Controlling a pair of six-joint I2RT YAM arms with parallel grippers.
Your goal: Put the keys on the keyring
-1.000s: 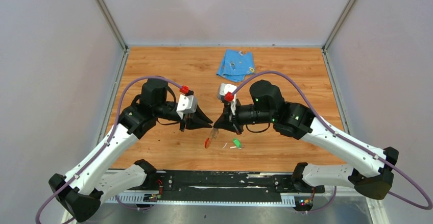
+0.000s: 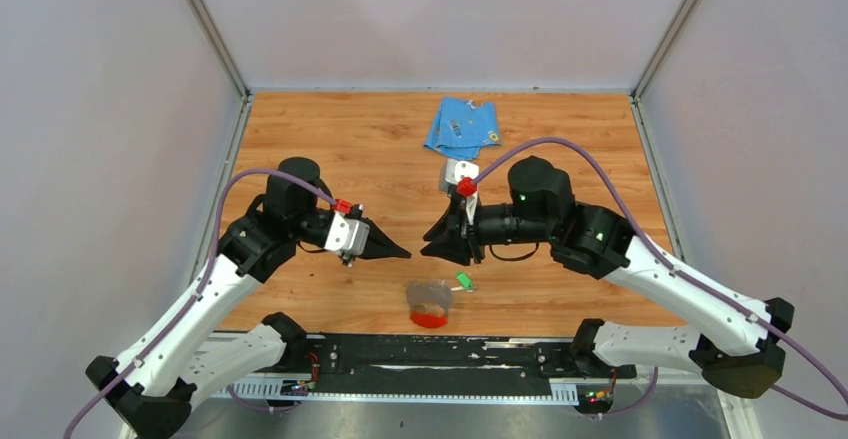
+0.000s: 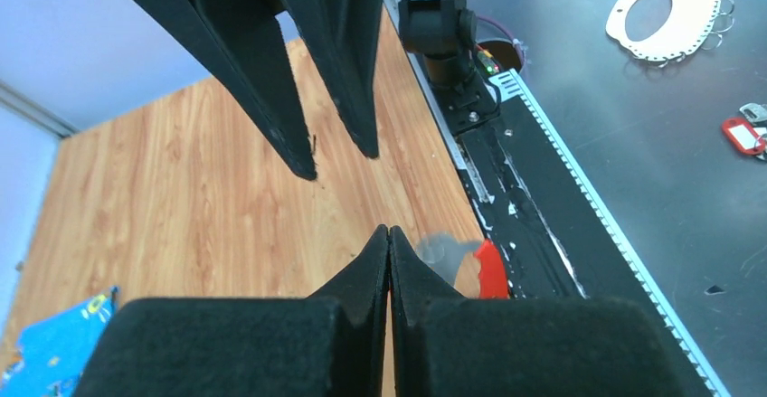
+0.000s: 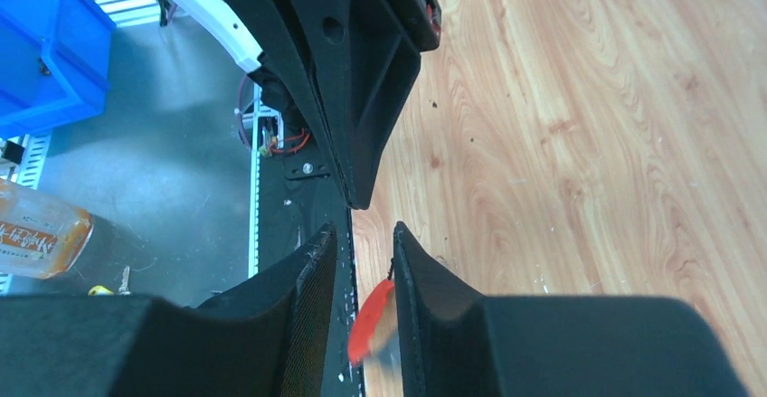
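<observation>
My left gripper (image 2: pixel 408 254) is shut, and in the left wrist view its fingertips (image 3: pixel 381 237) meet with nothing showing between them. Facing it, my right gripper has its fingers apart and an empty gap between them. A motion-blurred piece, grey with a red end (image 2: pixel 430 317), appears in front of both grippers, apart from them. The same red end shows in the left wrist view (image 3: pixel 491 270) and right wrist view (image 4: pixel 369 322); blur hides its details. A green-tagged item (image 2: pixel 464 281) lies on the wooden board, partly behind the blurred piece.
A folded blue cloth (image 2: pixel 465 127) lies at the back of the board. Beyond the black rail, a white ring plate (image 3: pixel 686 19) and a red tag (image 3: pixel 743 137) rest on the grey surface. Walls stand at the left, right and back. Much of the wood is bare.
The grey and red piece hung at my right gripper's tips; now it is blurred, loose and nearer the front edge. My left gripper has shifted left, my right gripper slightly right and opened.
</observation>
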